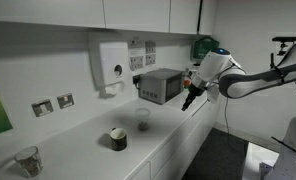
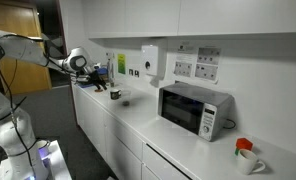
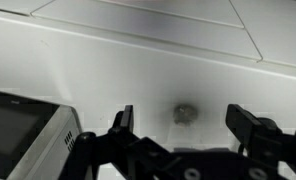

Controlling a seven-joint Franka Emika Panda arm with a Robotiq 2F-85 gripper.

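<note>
High over the front edge of the counter [image 1: 83, 148], my gripper [image 1: 188, 100] points downward, clear of every object. It stands open in the wrist view, with its two dark fingers [image 3: 123, 122] far apart and nothing held. A clear container [image 1: 143, 119] stands upright on the counter; seen from above, it appears as a small round shape [image 3: 185, 114] beyond the fingers. Beside it is a dark mug or pot [image 1: 118, 140] with a light rim. Farther along the counter sits a clear glass [image 1: 29, 161].
A microwave [image 2: 195, 110] stands against the wall. Past it are a red block [image 2: 244, 146] and a white mug [image 2: 248, 162]. Wall cupboards [image 1: 138, 15] overhang the counter. A white dispenser [image 1: 109, 60] hangs on the wall. Bare counter surrounds the container.
</note>
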